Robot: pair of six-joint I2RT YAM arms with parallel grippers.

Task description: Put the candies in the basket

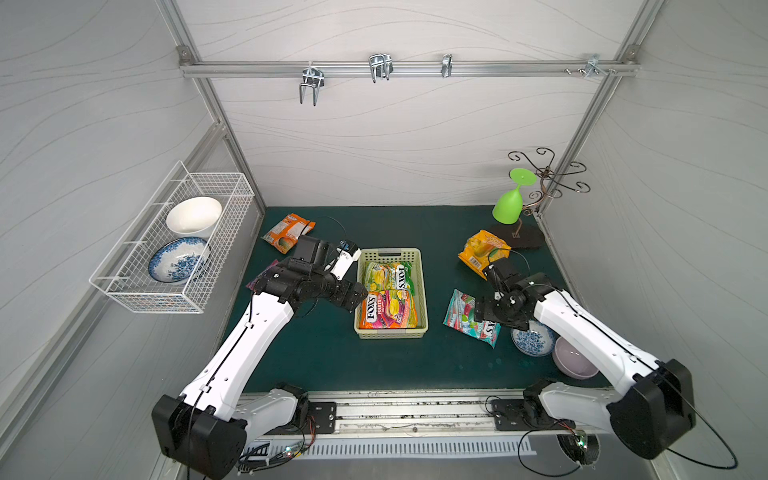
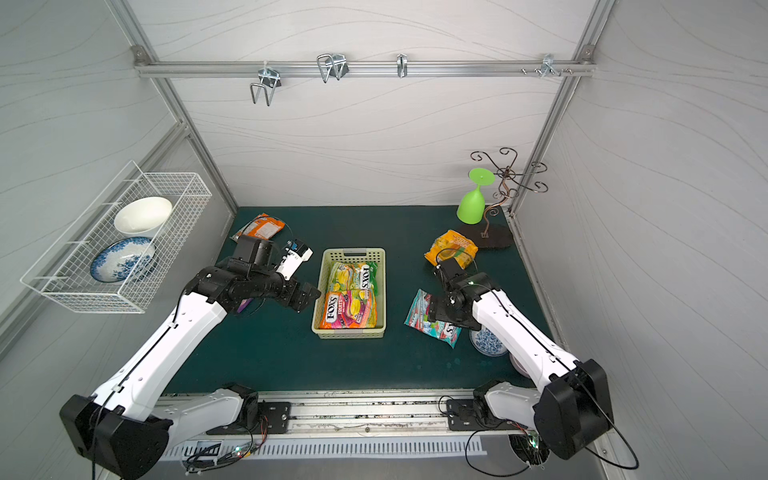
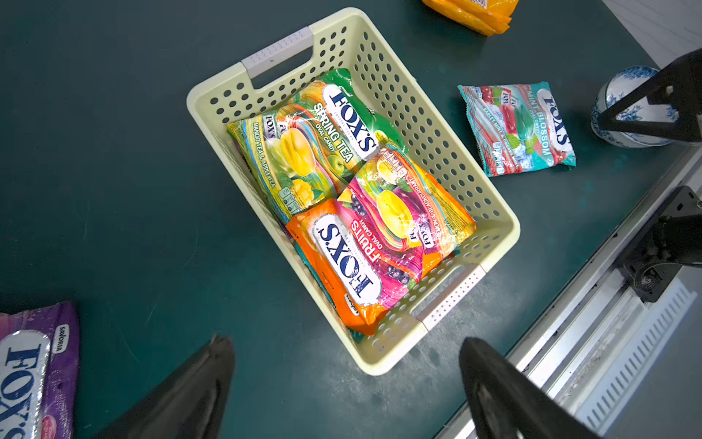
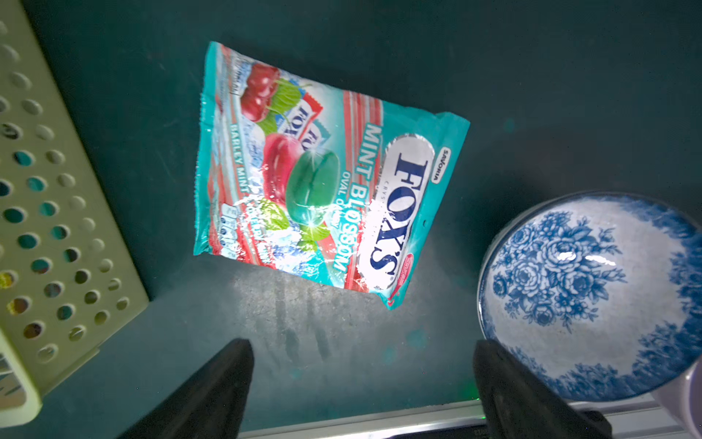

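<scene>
A pale yellow basket stands mid-table, holding a green-yellow candy bag and an orange-pink candy bag. To its right a teal mint candy bag lies flat, with my right gripper open above it, nothing between its fingers. A yellow-orange bag rests farther back on that side. Left of the basket my left gripper hangs open and empty. A purple candy bag shows at the left wrist view's edge. At the back left lies an orange bag.
A blue-patterned bowl and a pink bowl stand right of the mint bag. A green goblet hangs on a scrolled metal rack at the back right. On the left wall a wire shelf carries two bowls. The table's centre back is clear.
</scene>
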